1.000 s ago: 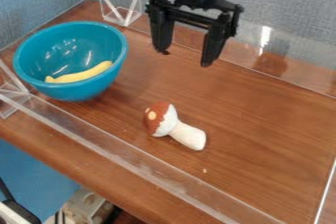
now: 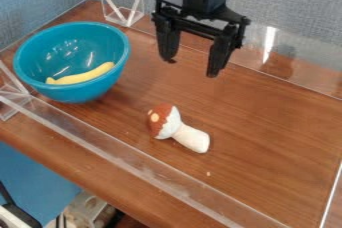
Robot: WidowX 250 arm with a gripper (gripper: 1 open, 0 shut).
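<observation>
The black gripper (image 2: 193, 52) hangs over the back middle of the table, its two fingers spread wide and empty. A blue bowl (image 2: 103, 82) on the left holds a yellow banana-like toy (image 2: 80, 75). A toy mushroom (image 2: 186, 135) with a spotted orange-red cap and white stem lies on its side at the front middle of the wooden table (image 2: 261, 142), below the gripper and apart from it.
Clear plastic walls edge the table, with white angled brackets at the left and back left. The right half and middle of the table are free.
The gripper sank a little and moved slightly right. The bowl, banana and mushroom stay where they were.
</observation>
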